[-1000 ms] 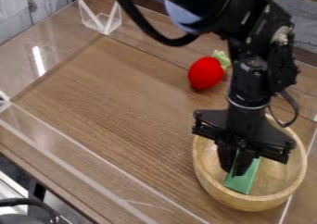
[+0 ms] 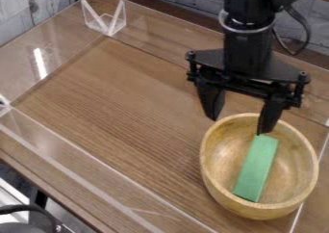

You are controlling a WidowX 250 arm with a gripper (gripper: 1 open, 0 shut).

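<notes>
The black gripper [image 2: 244, 107] hangs over the back part of a wooden bowl [image 2: 218, 187], open, raised above a green block [image 2: 256, 169] that lies inside the bowl at the lower right of the view.
A bare wooden table [image 2: 103, 112] fills the left and middle, with free room there. A clear plastic object [image 2: 106, 17] stands at the back left. Things behind the arm are mostly hidden.
The gripper has risen up and back from inside the bowl, uncovering the green block. The arm now covers most of the red object seen behind it earlier.
</notes>
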